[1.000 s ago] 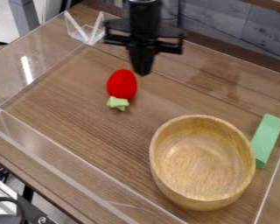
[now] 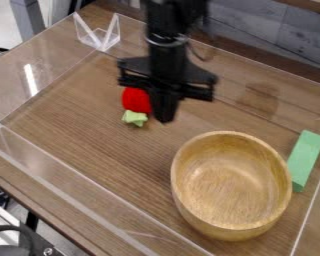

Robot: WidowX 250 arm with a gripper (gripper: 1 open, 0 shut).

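My gripper (image 2: 167,82) hangs over the middle of the table, blurred by motion, its black body reaching down from the top. It is in front of part of a red object (image 2: 136,100), which sits just behind a small light green star-shaped piece (image 2: 135,117). The fingers are shut.
A large wooden bowl (image 2: 230,205) fills the front right. A green block (image 2: 304,160) lies at the right. A clear plastic item (image 2: 99,32) is at the back left. The left and front-left table surface is free.
My gripper has come forward and down from the back of the table, now overlapping the red object in view. The other things appear unmoved.
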